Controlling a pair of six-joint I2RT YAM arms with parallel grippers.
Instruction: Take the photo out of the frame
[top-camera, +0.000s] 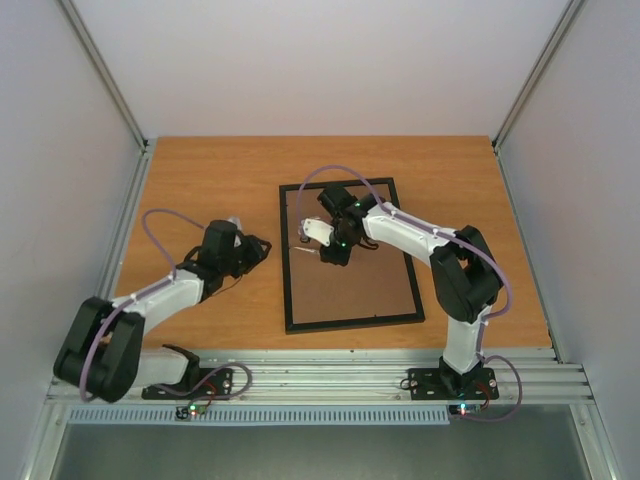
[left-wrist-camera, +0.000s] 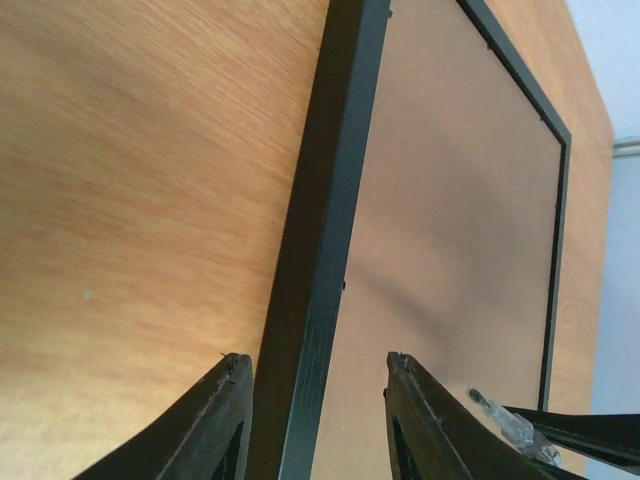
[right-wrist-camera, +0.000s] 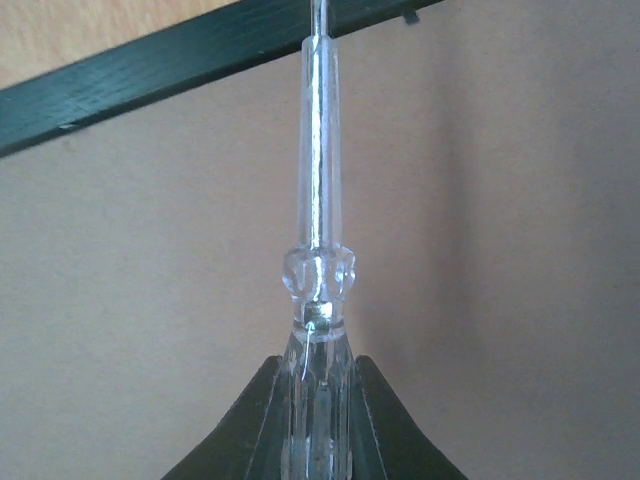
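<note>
The black picture frame (top-camera: 350, 321) lies back up on the table, its brown backing board (top-camera: 350, 290) showing, with small tabs along the inner edge. My right gripper is shut on a clear screwdriver (right-wrist-camera: 318, 140), held over the board with its shaft toward the frame's edge; the tip is out of view. My left gripper is open, empty between its fingers, left of the frame's near side rail. The photo itself is not visible.
The wooden table (top-camera: 200, 165) is clear behind and to the right of the frame. Pale walls bound both sides, with metal rails along the edges.
</note>
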